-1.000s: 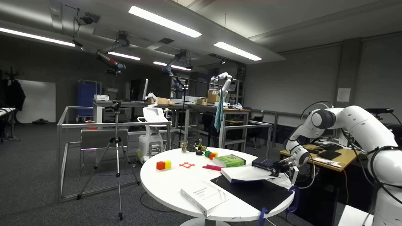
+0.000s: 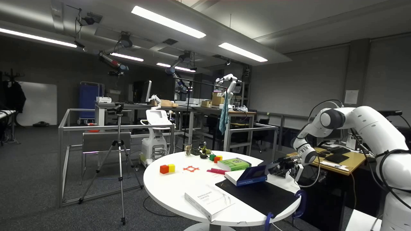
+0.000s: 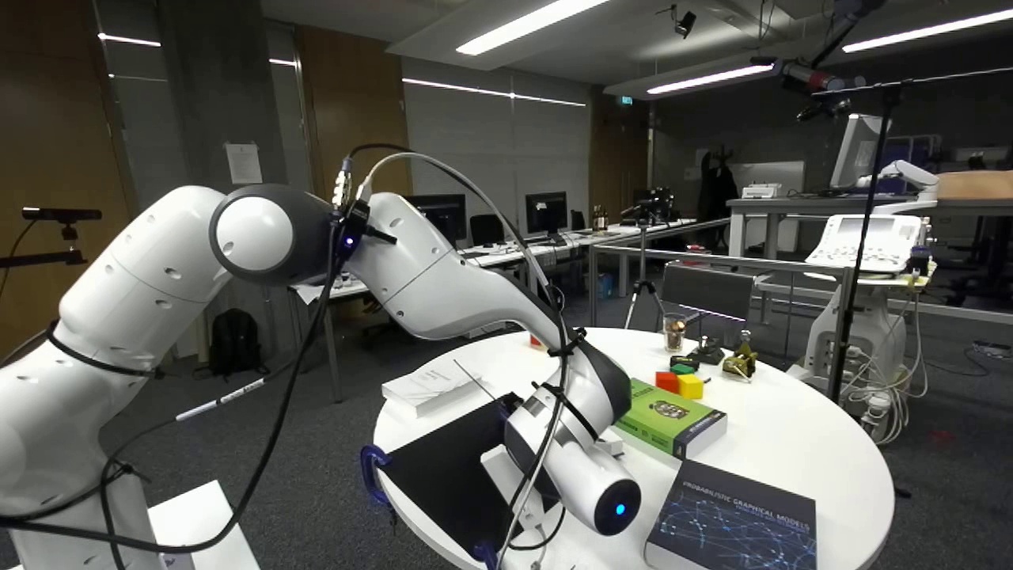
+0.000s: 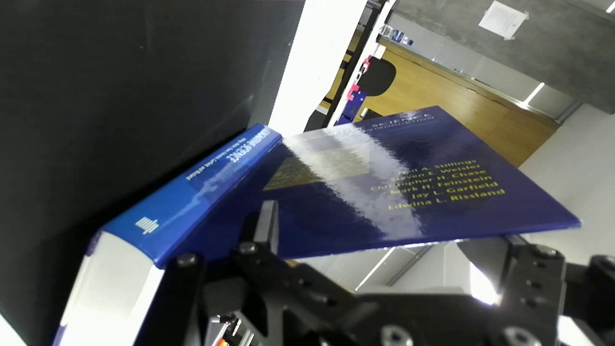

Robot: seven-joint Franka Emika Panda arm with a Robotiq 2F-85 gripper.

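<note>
A blue hardback book (image 4: 196,190), its spine reading "Cognitive Science", rests on the black mat (image 4: 115,86). Its glossy cover (image 4: 369,190) is raised and tilted away from the pages. In exterior view 1 the same cover (image 2: 252,172) slopes up beside the white page block (image 2: 233,177). My gripper is at the cover's edge, its fingers wide apart. The left finger (image 4: 266,225) lies in front of the cover and seems close to it; contact cannot be judged. In exterior view 2 the arm hides the gripper and this book.
A green book (image 3: 669,418) and a dark "Probabilistic Graphical Models" book (image 3: 736,518) lie nearby. A white book (image 2: 210,200) sits near the table's front edge. Coloured blocks (image 2: 167,168) and small items stand farther back. Blue clamps (image 2: 302,202) grip the table edge.
The book's cover has changed pose: a broad white face showed before, while its blue side now stands tilted up. My gripper has moved slightly up and to the left in exterior view 1.
</note>
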